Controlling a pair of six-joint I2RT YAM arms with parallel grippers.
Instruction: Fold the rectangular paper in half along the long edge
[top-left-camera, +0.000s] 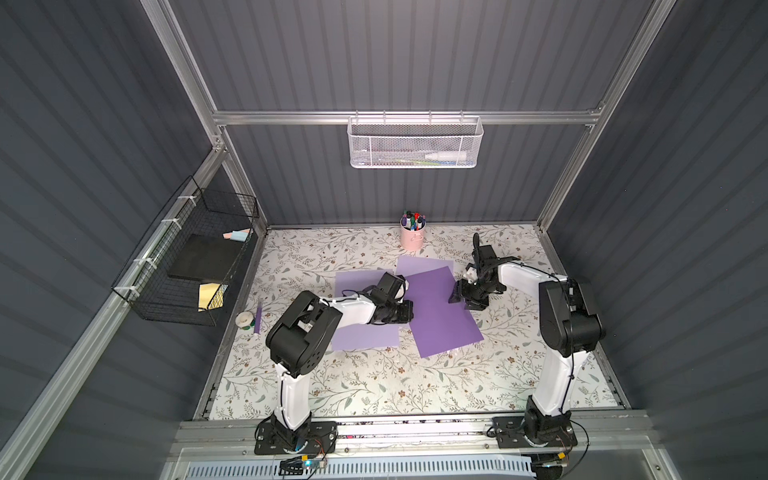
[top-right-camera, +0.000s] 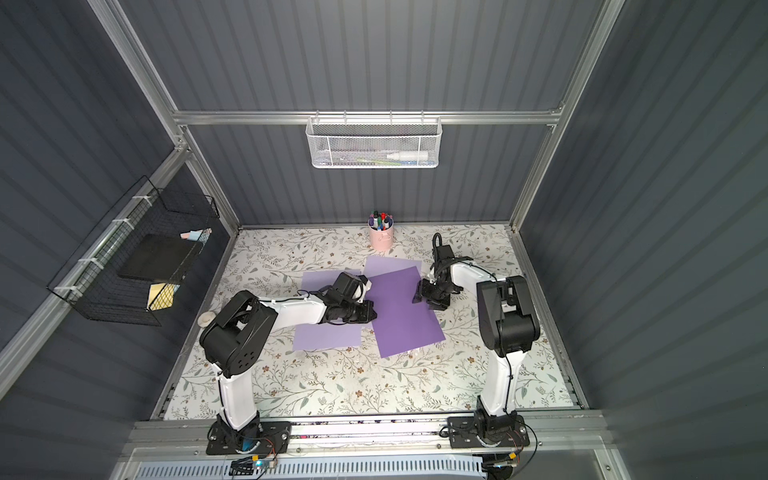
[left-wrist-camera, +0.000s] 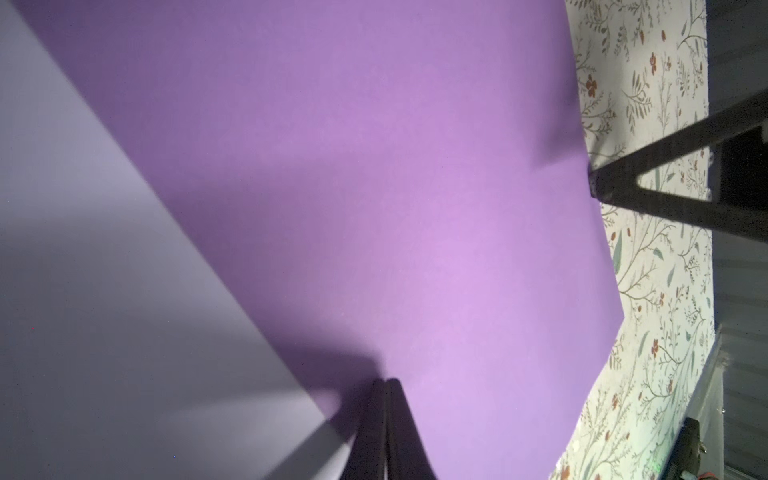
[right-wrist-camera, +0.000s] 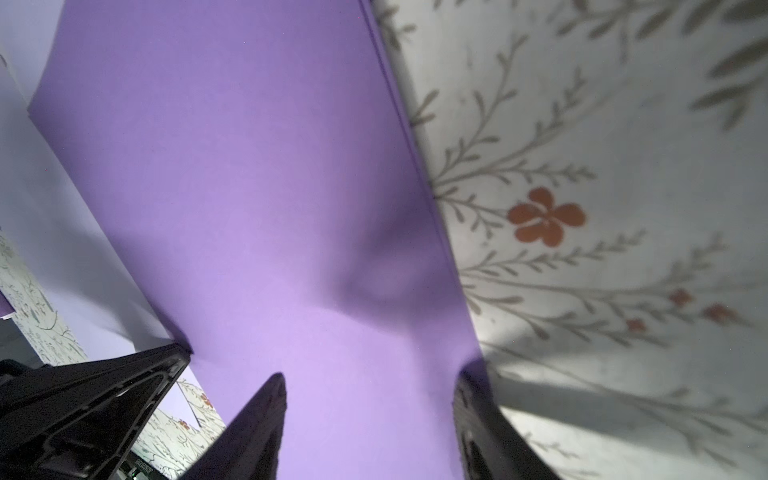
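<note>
A dark purple sheet (top-left-camera: 440, 320) lies tilted over lighter lilac sheets (top-left-camera: 360, 340) on the table. My left gripper is shut, its tips down on the purple sheet near its left edge, with no thing visible between them. My right gripper stands open low at the sheet's right edge, one finger on each side of the purple surface seen in the right wrist view, the right finger right by the edge, where a thin doubled line runs. Whether the tips touch the paper I cannot tell.
A pink pen cup (top-left-camera: 412, 237) stands at the back. A black wire basket (top-left-camera: 184, 296) hangs on the left wall, a white mesh basket (top-left-camera: 414, 144) on the back wall. A tape roll (top-left-camera: 244, 320) lies at the left. The front of the table is clear.
</note>
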